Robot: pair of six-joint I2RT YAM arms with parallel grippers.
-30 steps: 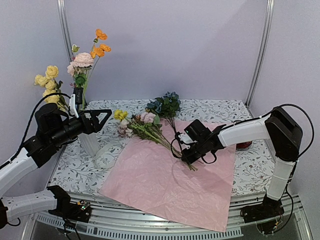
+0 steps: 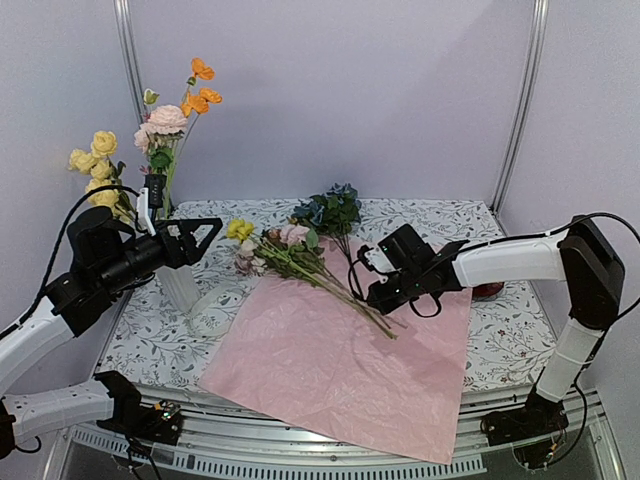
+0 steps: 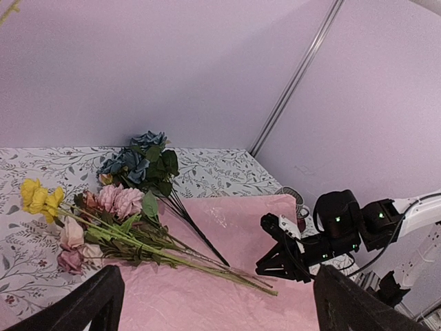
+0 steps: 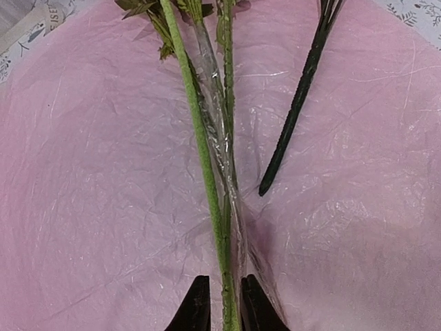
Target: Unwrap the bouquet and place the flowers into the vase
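Observation:
A bunch of pink, yellow and white flowers (image 2: 285, 250) lies with its stems (image 3: 200, 265) towards my right gripper (image 2: 372, 298). That gripper is low over the pink sheet, its fingers close together on what looks like a thin stem (image 4: 241, 255); exactly which stem is held is hard to tell. Blue flowers (image 2: 330, 208) lie behind, their dark stem (image 4: 296, 103) clear of the fingers. At the left, a clear vase (image 2: 180, 290) is partly hidden by my left arm; yellow, pink and orange flowers (image 2: 166, 120) rise above it. My left gripper (image 2: 205, 238) stands open and empty.
Pink sheet (image 2: 330, 390) covers the middle of the patterned table (image 2: 160, 350), its front part bare. Beside the vase is a clear flat item (image 2: 213, 312). A dark red object (image 2: 488, 290) sits behind the right arm.
My right gripper has moved slightly right and back over the last second. A thin stem end now shows to the right of the thicker stems. The left arm has stayed still.

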